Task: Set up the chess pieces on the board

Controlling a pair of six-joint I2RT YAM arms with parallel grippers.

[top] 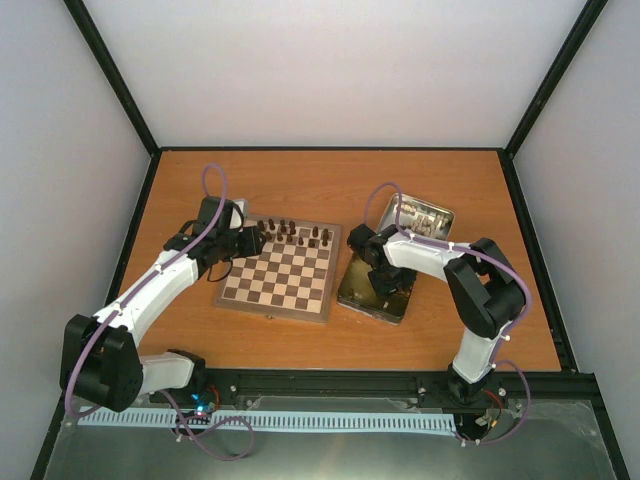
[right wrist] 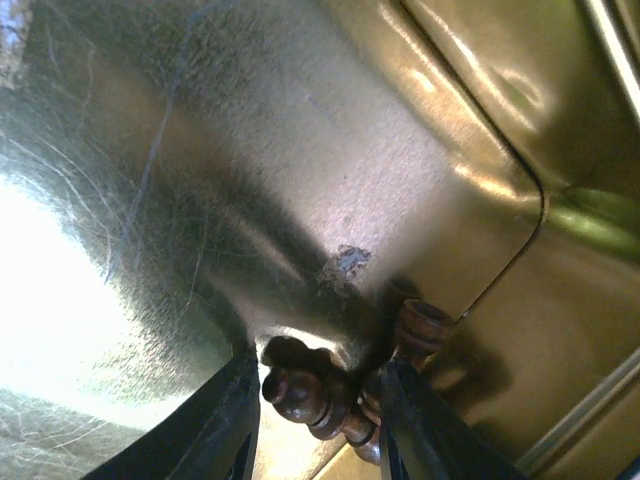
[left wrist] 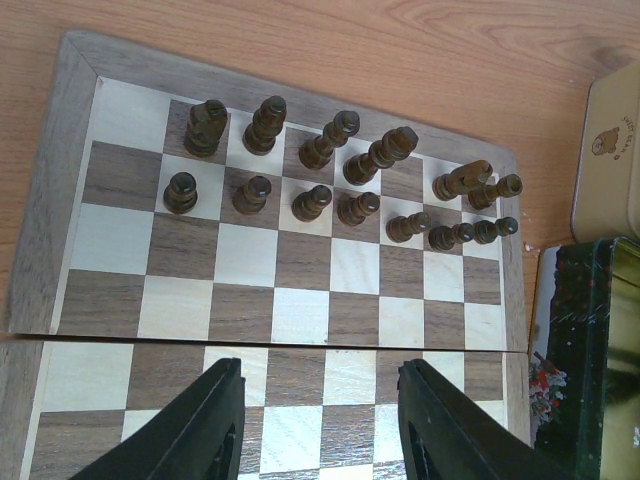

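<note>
The chessboard [top: 279, 270] holds dark pieces in two rows along its far side, among them a pawn [left wrist: 182, 192] and a taller piece [left wrist: 206, 127]. My left gripper is above the board, fingers apart, empty. My right gripper is low inside the gold tin [top: 364, 294], open around or just above a few dark wooden pieces lying in a corner, including one piece [right wrist: 296, 395] between the fingertips and another [right wrist: 423, 325] beside them. Whether the fingers touch them I cannot tell.
A second tin [top: 432, 218] with light pieces stands behind the gold tin. The tins sit close to the board's right edge. The wooden table [top: 300, 180] is clear along the back.
</note>
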